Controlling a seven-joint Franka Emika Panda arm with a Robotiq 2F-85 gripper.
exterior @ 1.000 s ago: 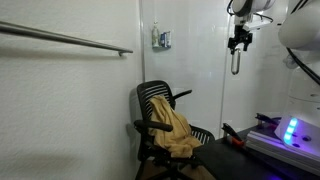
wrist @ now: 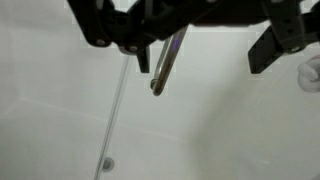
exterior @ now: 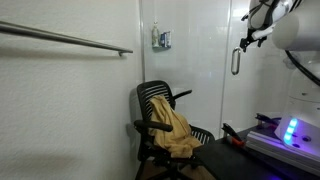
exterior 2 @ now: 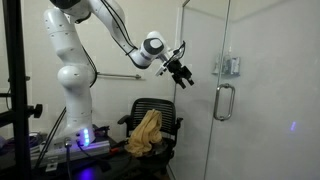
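A metal door handle (exterior: 236,62) stands upright on the pale door; it also shows as a loop (exterior 2: 224,103) in exterior view 2. My gripper (exterior: 252,43) is open, high up and to the right of the handle's top in exterior view 1. In exterior view 2 the gripper (exterior 2: 184,68) appears left of the handle. Within the wrist view, the handle's end (wrist: 163,77) lies just inside the left finger (wrist: 143,55), well away from the right one. Nothing is gripped. How far the handle lies beyond the fingertips, I cannot tell.
A black office chair (exterior 2: 141,115) with a tan cloth (exterior 2: 145,134) draped on it stands before the wall. Bottles hang in a wall holder (exterior: 161,38). A metal rail (exterior: 65,38) runs along the left wall.
In exterior view 1 my gripper has shifted to the right, away from in front of the handle's top. The handle, chair and cloth look unmoved.
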